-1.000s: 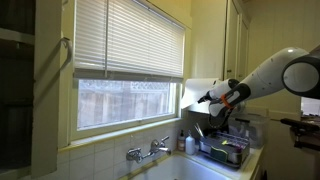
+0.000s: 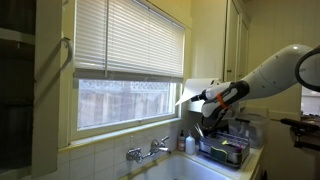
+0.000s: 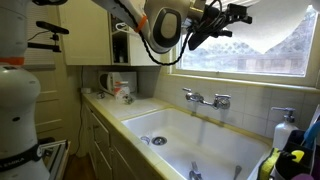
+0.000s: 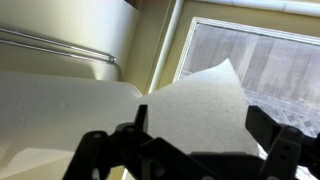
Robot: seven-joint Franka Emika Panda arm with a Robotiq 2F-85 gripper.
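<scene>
A white paper towel sheet hangs from a roll at the left of the wrist view. My gripper stands open, its two dark fingers wide apart with the sheet in view between and beyond them. Whether either finger touches the paper cannot be told. In exterior view 1 the gripper is at the white paper under the cupboard, right of the window. From the other side, the gripper appears high over the sink, with the paper close behind it.
Below are a white sink and a wall faucet. A dish rack and a soap bottle stand on the counter under the arm. The window and the tall cupboard border the space.
The gripper has shifted a little to the left in exterior view 1. The paper's lower edge has swung out, and the sheet now hangs more slanted.
</scene>
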